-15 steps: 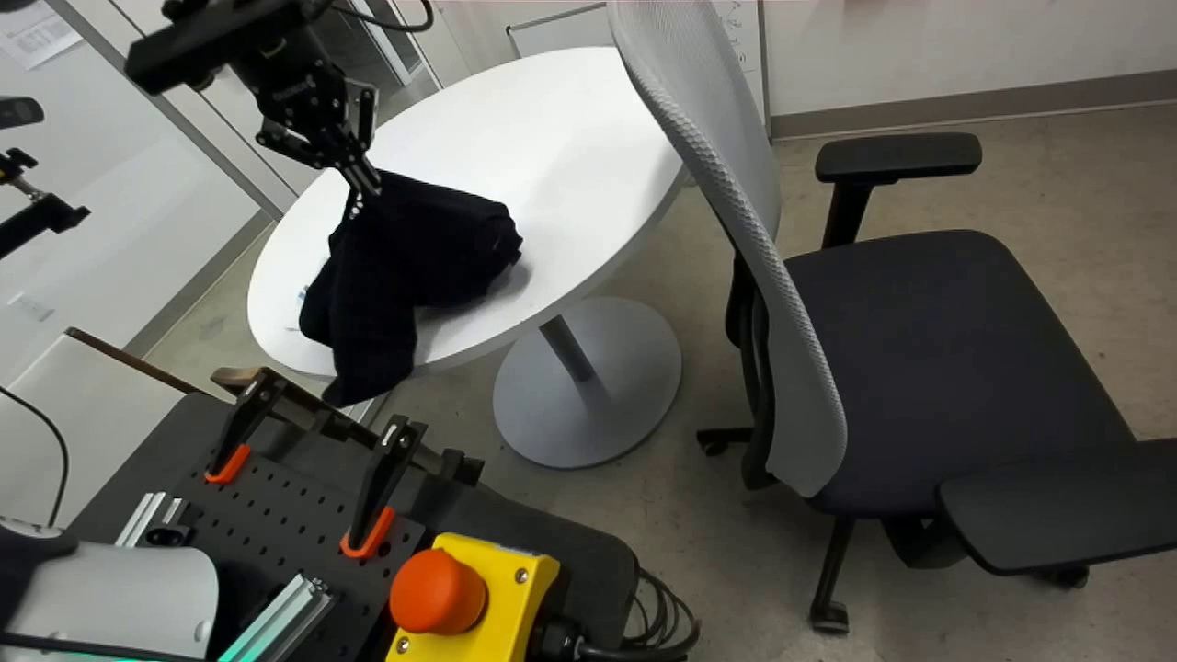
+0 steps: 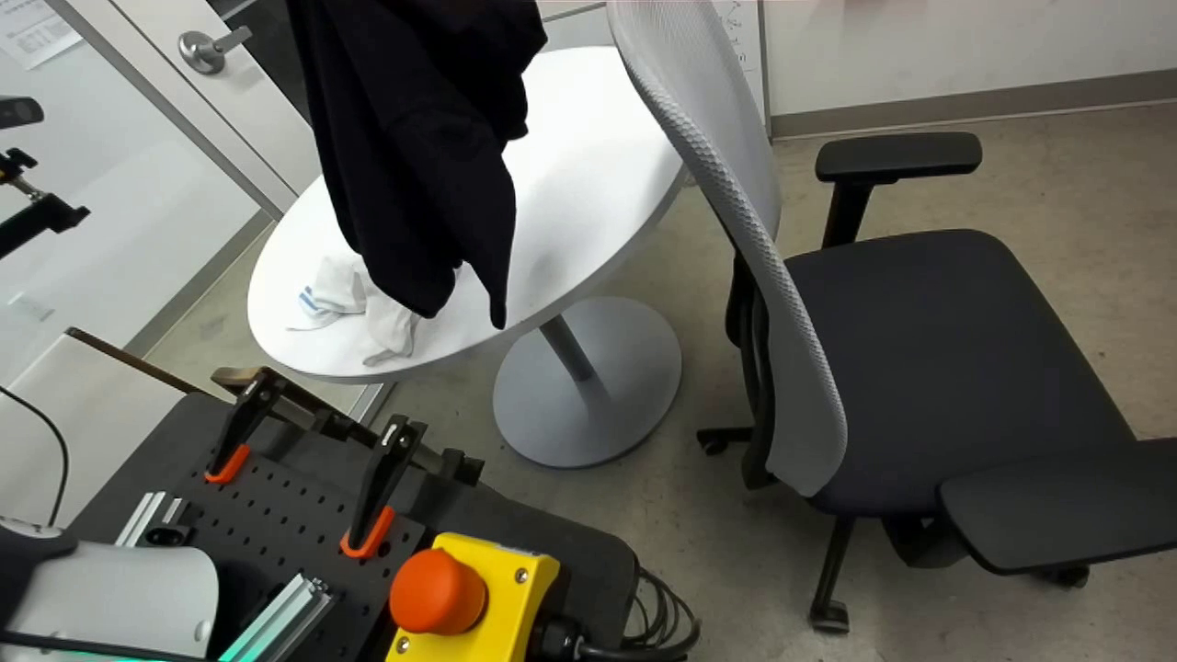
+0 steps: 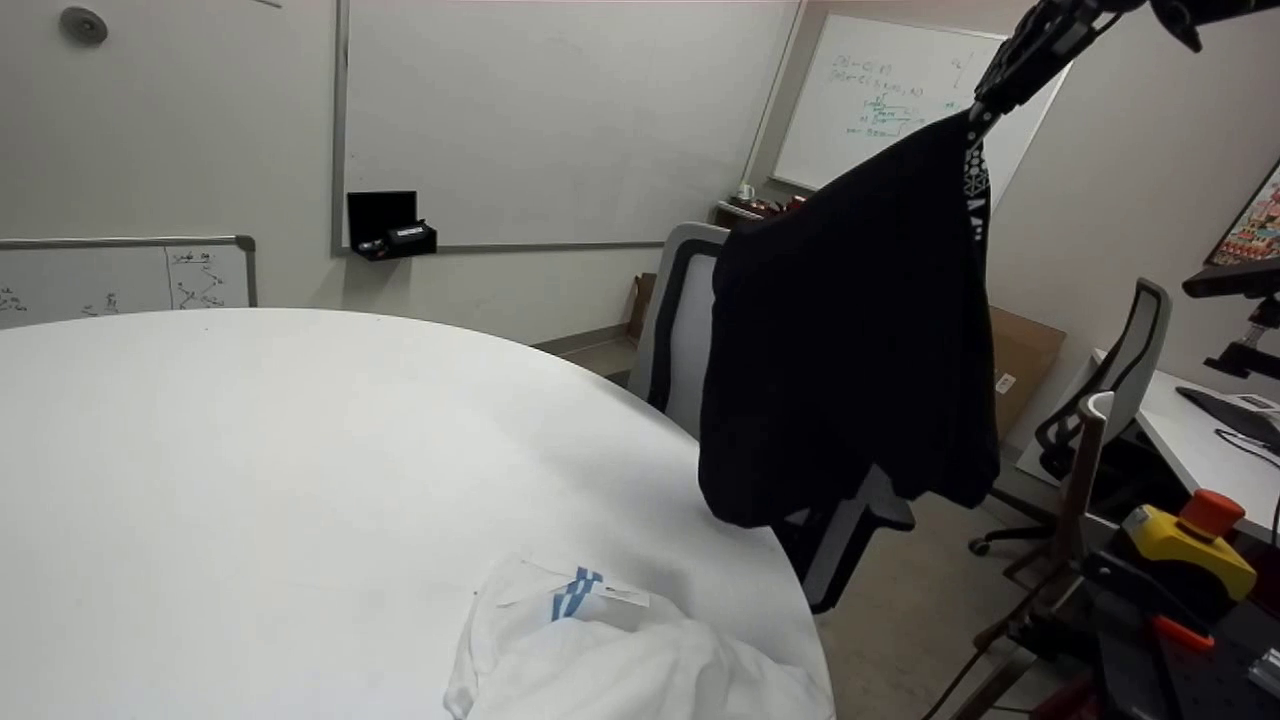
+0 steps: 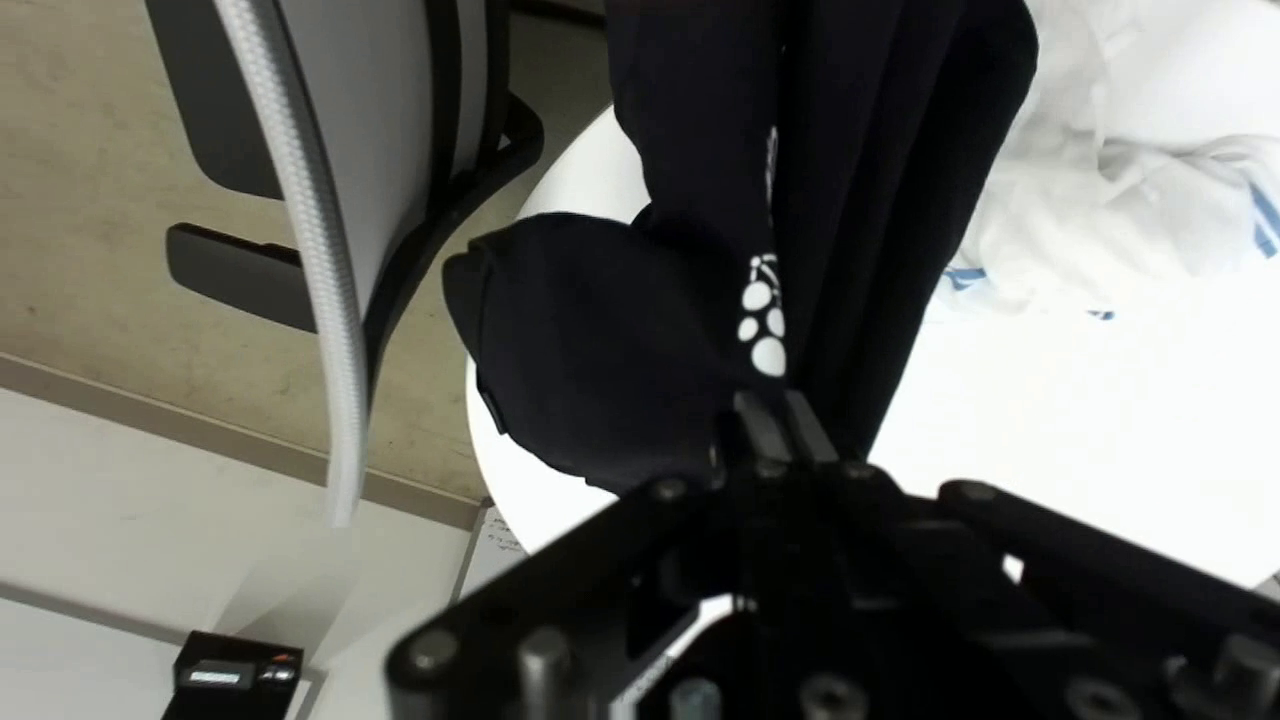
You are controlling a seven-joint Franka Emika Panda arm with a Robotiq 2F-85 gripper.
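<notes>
A black cloth garment [image 3: 852, 324] with a white print along one edge hangs in the air from my gripper [image 3: 978, 120]. In the wrist view the gripper is shut on the black garment [image 4: 600, 336], pinching it beside the white dots. Exterior view 1 has the black garment [image 2: 425, 143] above the round table, while the gripper itself is out of that frame. A crumpled white cloth with blue marks [image 3: 636, 654] lies on the white table [image 3: 300, 480], near its edge.
A grey mesh chair [image 2: 728, 221] stands close against the table's side. The yellow box with a red button [image 2: 474, 596] and orange-tipped clamps [image 2: 375, 519] sit on the dark bench in front. Much of the tabletop [image 2: 585, 121] is bare.
The gripper has risen out of exterior view 1, taking the black garment up off the table. The white cloth, mostly covered before, now shows on the tabletop.
</notes>
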